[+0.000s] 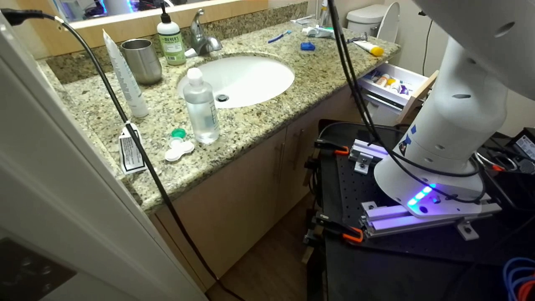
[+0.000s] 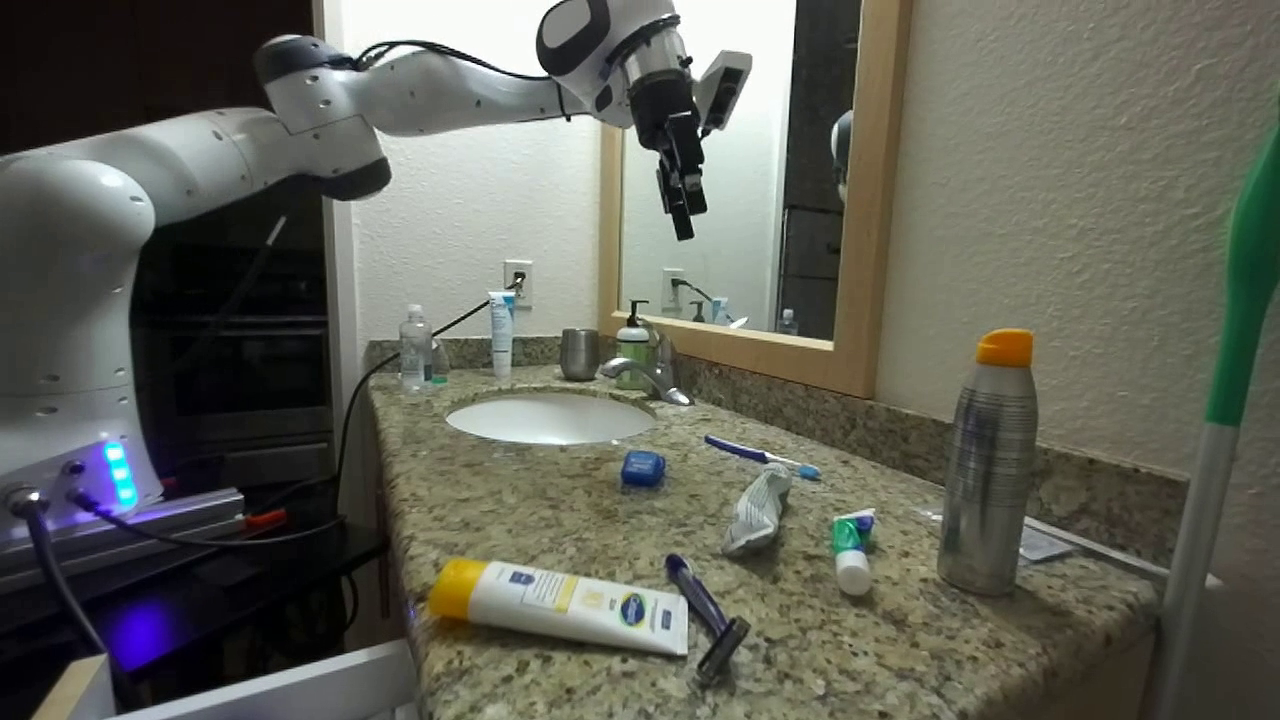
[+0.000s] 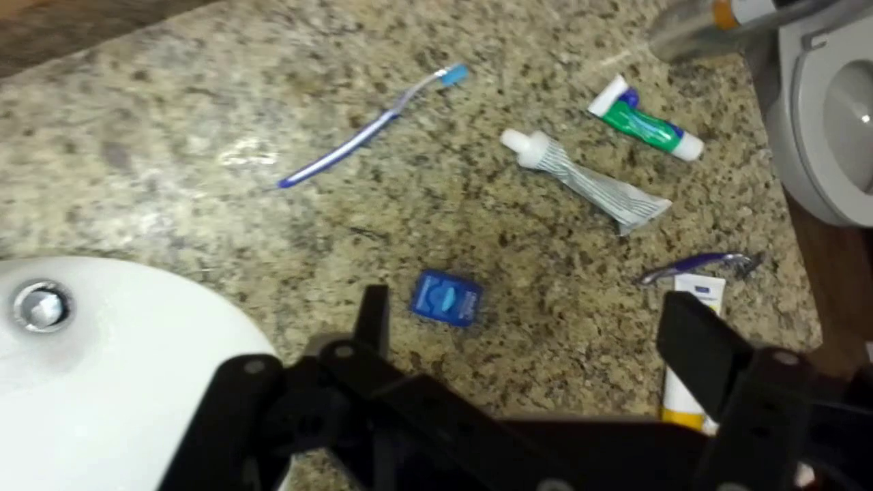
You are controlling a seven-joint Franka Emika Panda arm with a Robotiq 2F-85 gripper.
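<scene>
High above the counter, my gripper (image 2: pixel 681 214) points downward in exterior view 2. Its fingers (image 3: pixel 374 319) stand wide apart in the wrist view, so the gripper is open, with countertop and a blue floss box seen between them. A blue floss box (image 3: pixel 446 298) lies on the granite below, nearer the left finger. Farther off are a blue and white toothbrush (image 3: pixel 352 143), a striped white tube (image 3: pixel 601 187) and a small green tube (image 3: pixel 646 128). A purple razor (image 3: pixel 696 262) lies by a yellow-capped white tube (image 3: pixel 685 396), which the right finger partly covers.
The white sink (image 1: pixel 250 77) has a faucet (image 1: pixel 201 40), soap bottle (image 1: pixel 171 42) and steel cup (image 1: pixel 141 62) behind it. A clear bottle (image 1: pixel 201 110) stands left of it. An open drawer (image 1: pixel 396 85) juts out at the counter's far end. A spray can (image 2: pixel 990 480) stands upright near the wall.
</scene>
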